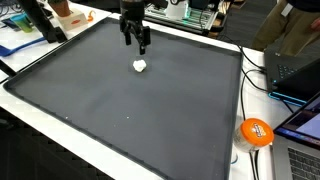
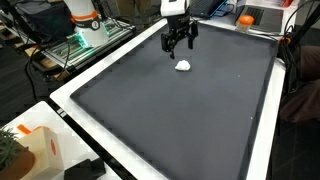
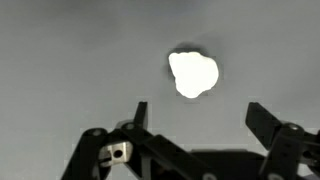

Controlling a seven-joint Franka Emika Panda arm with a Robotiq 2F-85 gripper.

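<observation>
A small white lump (image 1: pixel 139 65) rests on the dark grey board, toward its back. In the second exterior view the same white lump (image 2: pixel 182 66) lies just in front of the arm. My gripper (image 1: pixel 135 46) is open above the board, a little behind the white lump, with nothing between its fingers. From the wrist, the white lump (image 3: pixel 193 74) shows rounded with one narrower corner, ahead of the gap between the widely parted fingers. What the lump is made of cannot be told.
The dark board (image 1: pixel 150 110) is otherwise bare but for a few tiny white specks, with a dark raised rim. An orange-topped white container (image 1: pixel 253 134) stands off its near right corner, beside laptops (image 1: pixel 290 80). Cables and clutter lie beyond the back edge.
</observation>
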